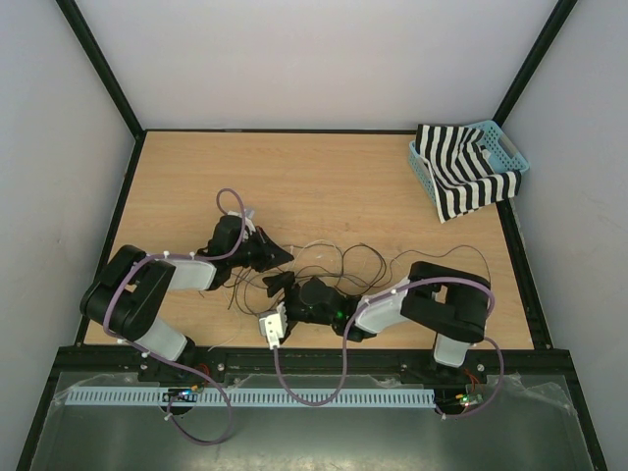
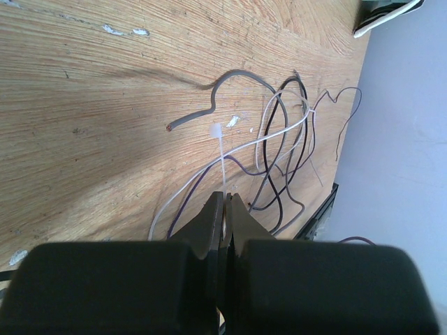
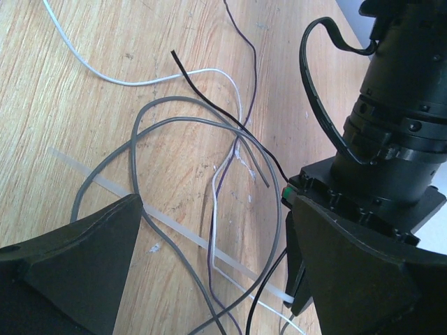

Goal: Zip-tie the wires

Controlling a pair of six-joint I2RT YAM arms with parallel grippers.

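Note:
A bundle of grey, black, white and purple wires lies loosely looped on the wooden table between the arms. My left gripper is shut, and a thin white zip tie runs from its fingertips across the wires, its small square end lying out on the wood. From the right wrist view, the pale zip tie slants among the grey loops up to the left gripper's tips. My right gripper stands open over the wires, with its fingers wide apart; in the top view its tips are close beside the left gripper's.
A blue basket with a black-and-white striped cloth sits at the far right corner. Bare wood fills the back of the table. The two grippers are very near each other.

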